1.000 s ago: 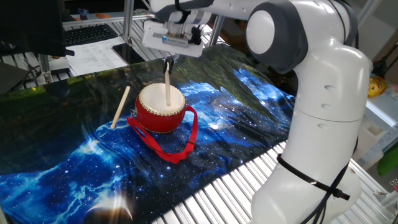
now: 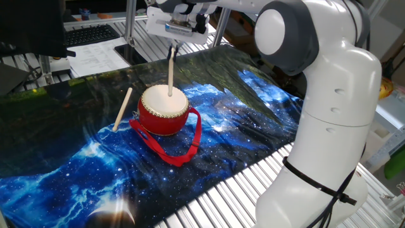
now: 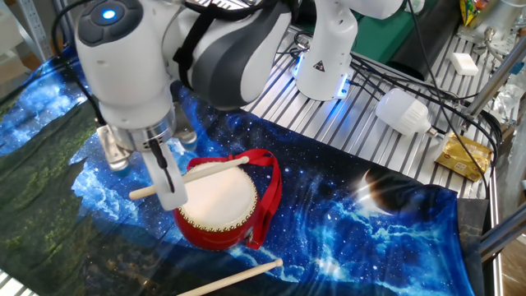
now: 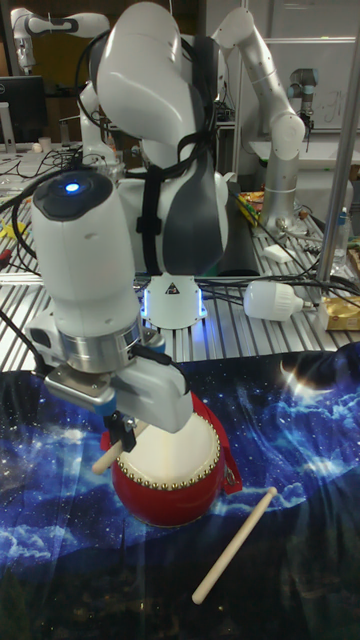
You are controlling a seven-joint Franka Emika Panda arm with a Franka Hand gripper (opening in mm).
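A red drum (image 2: 155, 123) with a pale skin and studded gold rim stands upright on a dark blue galaxy-print cloth. Its red strap (image 2: 180, 158) lies looped beside it. My gripper (image 2: 172, 53), above the far side of the drum, is shut on one end of a wooden drumstick (image 2: 171, 77). That stick slants down over the drum skin (image 3: 219, 197); whether its tip touches the skin I cannot tell. A second drumstick (image 4: 232, 546) lies loose on the cloth, apart from the drum. In exterior view 3 the gripper's body hides part of the held stick.
The galaxy cloth (image 2: 240, 145) is clear around the drum, apart from the strap and the loose stick. On the slatted table beyond it are a white bulb-shaped object (image 3: 403, 113) and a gold packet (image 3: 463, 156). A black keyboard (image 2: 92, 35) and papers (image 2: 95, 58) lie beyond the cloth's edge.
The gripper and held stick have risen, the stick's lower end moving higher over the drum skin. They shifted slightly up. The drum and loose stick have stayed put.
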